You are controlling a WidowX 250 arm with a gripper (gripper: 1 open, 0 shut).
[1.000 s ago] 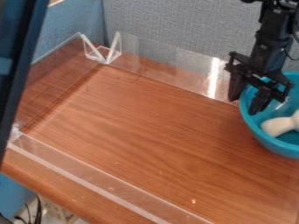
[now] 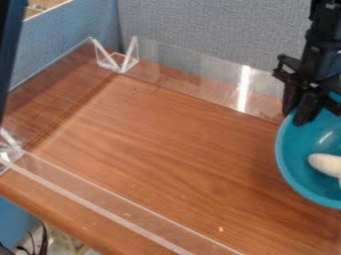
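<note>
A teal bowl (image 2: pixel 300 174) hangs tilted over the right side of the wooden table, partly cut off by the frame. A pale, rounded white object (image 2: pixel 324 163) lies inside it. My black gripper (image 2: pixel 301 108) is at the bowl's upper rim, its fingers pointing down; whether they grip the rim or are open is unclear.
The wooden table (image 2: pixel 154 169) is clear across its middle and left. Clear plastic barriers with white corner brackets (image 2: pixel 116 56) run along the back and the left. A grey padded wall stands behind.
The bowl has shifted lower in the view, with the white object now further down and right. My gripper has moved slightly toward the right and down.
</note>
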